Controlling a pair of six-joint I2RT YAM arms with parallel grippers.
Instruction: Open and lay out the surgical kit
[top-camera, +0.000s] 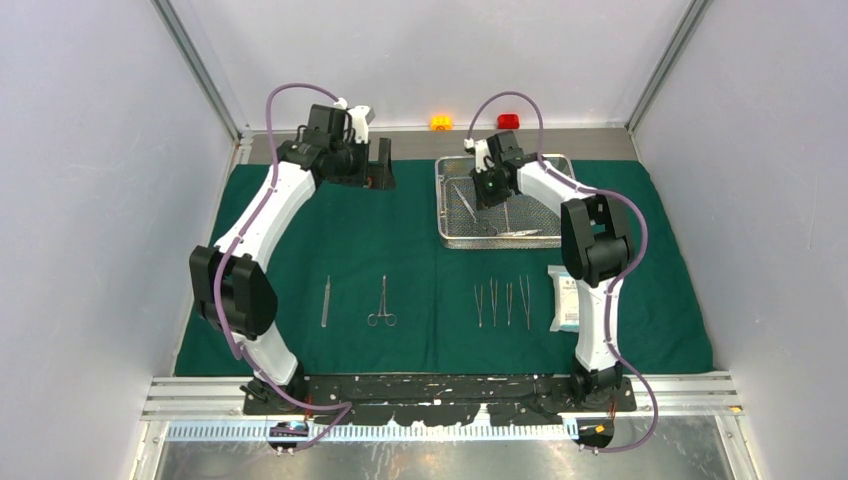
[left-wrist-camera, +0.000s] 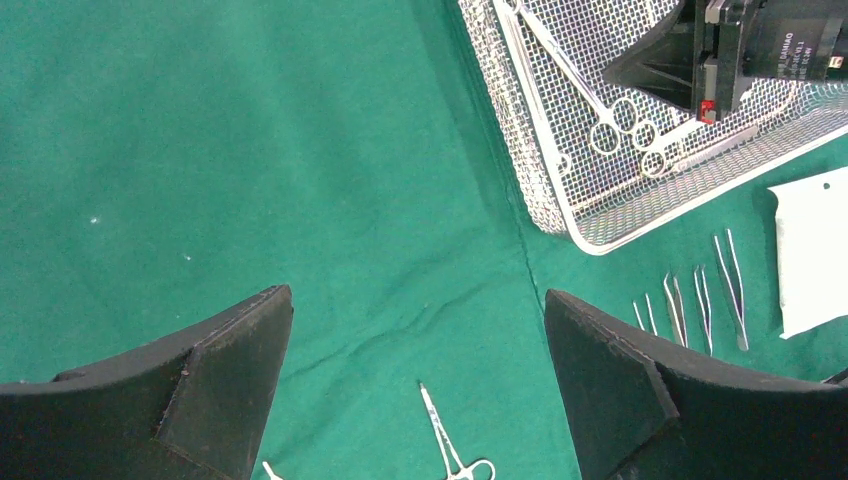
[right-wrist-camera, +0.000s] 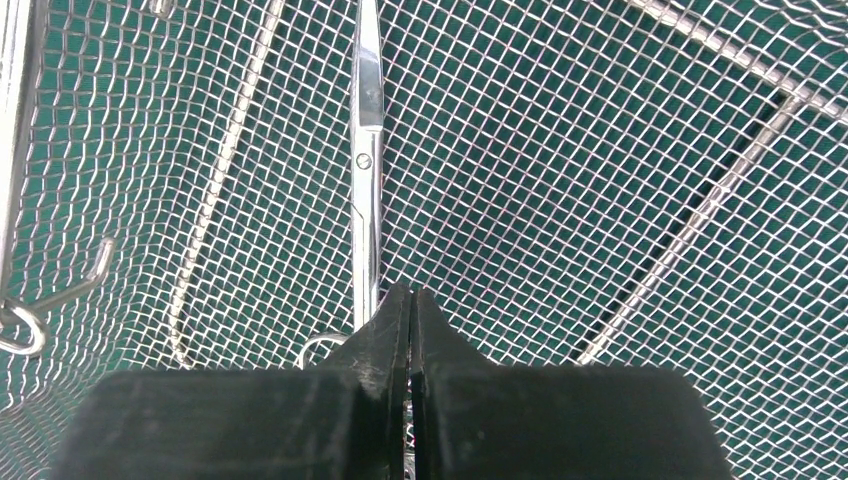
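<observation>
My right gripper is down inside the mesh tray (top-camera: 450, 243), its tips shut over a long pair of scissors (right-wrist-camera: 365, 230) near their finger rings; whether they grip it is hidden. More ringed instruments lie in the tray in the left wrist view. My left gripper (top-camera: 378, 160) stands open above the cloth, left of the tray, nothing between its fingers. On the cloth lie a straight handle (top-camera: 326, 300), a ringed clamp (top-camera: 383, 305), several tweezers (top-camera: 494, 300) and a white packet (top-camera: 563, 298).
The green cloth (top-camera: 260, 230) is clear across its upper left and middle. A yellow block (top-camera: 441, 122) and a red block (top-camera: 508, 121) sit behind the grey back strip.
</observation>
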